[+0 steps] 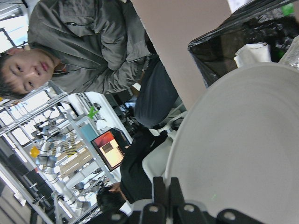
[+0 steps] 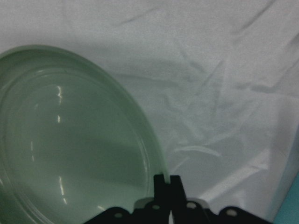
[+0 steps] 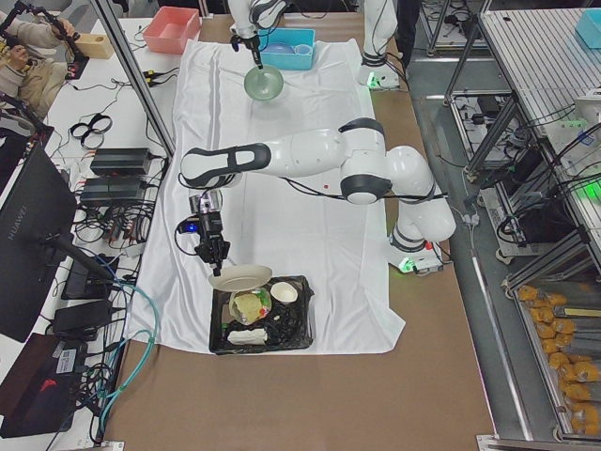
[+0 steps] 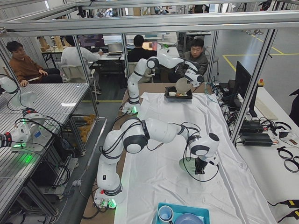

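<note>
My left gripper [image 3: 218, 263] is shut on the rim of a beige plate [image 3: 240, 279], raised and tilted over the left part of a black bag-lined bin [image 3: 300, 338]; in the left wrist view the plate [image 1: 233, 144] fills the right half. My right gripper [image 4: 200, 169] is shut on the rim of a green plate [image 3: 263, 83], seen near the blue tub [image 3: 287, 60] at the far end of the cloth in the camera left view. The bin holds another plate with food [image 3: 249, 308], a white cup [image 3: 285, 292] and a white wad [image 3: 248, 336].
The blue tub holds a blue cup [image 4: 165, 212] and a blue plate [image 4: 188, 219]. The middle of the white cloth [image 3: 282, 225] is clear under the left arm. A red bin [image 3: 172, 28] and cabled equipment stand on the side table.
</note>
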